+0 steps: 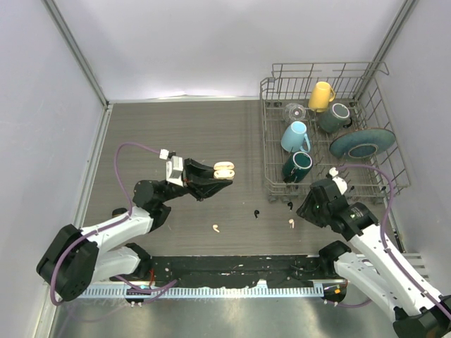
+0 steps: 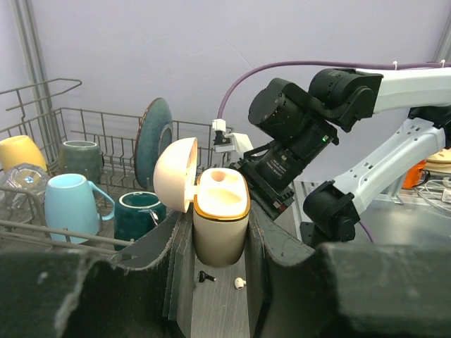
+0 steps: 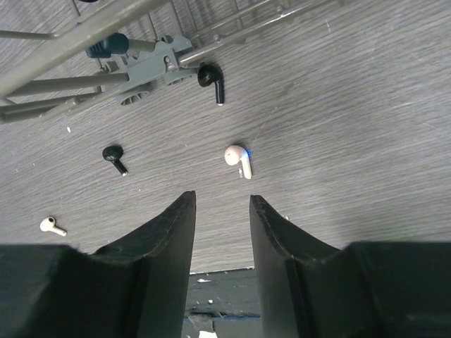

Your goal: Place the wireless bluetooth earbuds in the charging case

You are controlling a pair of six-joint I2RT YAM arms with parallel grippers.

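Note:
My left gripper is shut on the white charging case (image 2: 221, 229), held upright above the table with its lid (image 2: 173, 171) flipped open. A recess shows in the case's gold-edged top; no earbud is seen sticking out of it. One white earbud (image 3: 235, 155) lies on the table just ahead of my right gripper, which is open with nothing between its fingers and hovers over the tabletop. The other white earbud (image 1: 215, 228) rests farther left, below the left gripper in the top view.
Two black earbuds (image 1: 256, 213) (image 3: 210, 74) lie near the white ones, one close by the rack's foot. The wire dish rack (image 1: 267, 141) with mugs and a plate (image 1: 363, 143) borders the right arm's space. Bare table (image 1: 176, 120) stretches behind the left arm.

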